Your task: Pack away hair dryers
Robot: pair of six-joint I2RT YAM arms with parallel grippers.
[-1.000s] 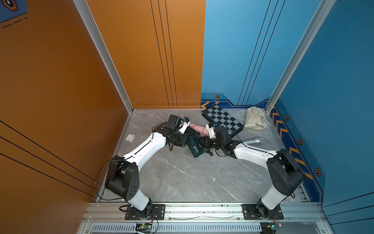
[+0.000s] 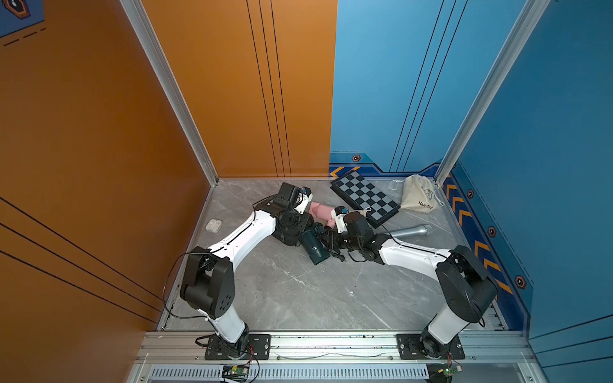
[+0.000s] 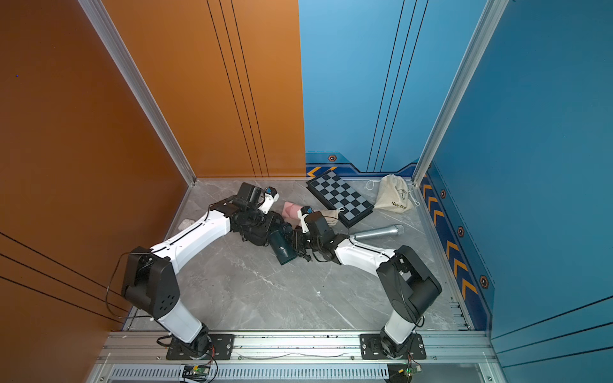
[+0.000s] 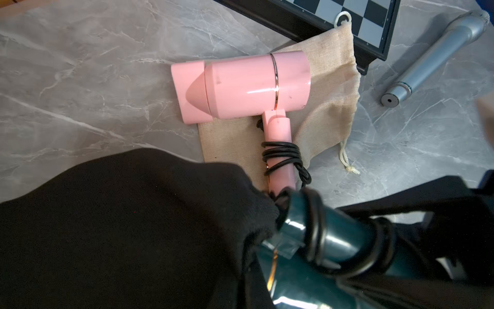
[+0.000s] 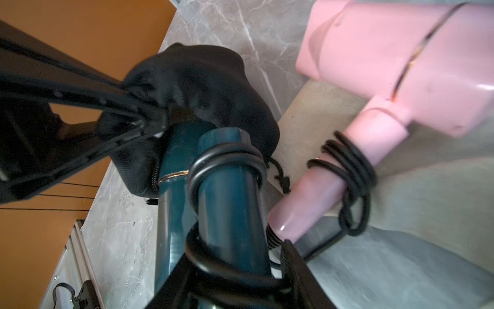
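Note:
A dark teal hair dryer (image 5: pixel 226 200), black cord wound round its handle, is held above the table by my right gripper, which is shut on the corded handle. One end of its barrel lies inside the mouth of a black cloth bag (image 5: pixel 205 87); the other end sticks out. My left gripper is shut at the bag's rim, cloth at its fingertips. In the left wrist view the bag's cloth hides much of this gripper. Behind, a pink hair dryer (image 4: pixel 241 85) with a wound cord lies on a beige drawstring bag (image 4: pixel 329 82).
A folded chessboard (image 2: pixel 365 196) lies at the back, a silver microphone (image 2: pixel 412 231) right of centre. Another beige bag (image 2: pixel 419 194) sits in the back right corner, and a small white object (image 2: pixel 214 225) at far left. The table's front is clear.
The left gripper has shifted slightly with the black bag, which now shows more to the left. The teal dryer's free end has swung a little toward the front. The right arm has moved only slightly.

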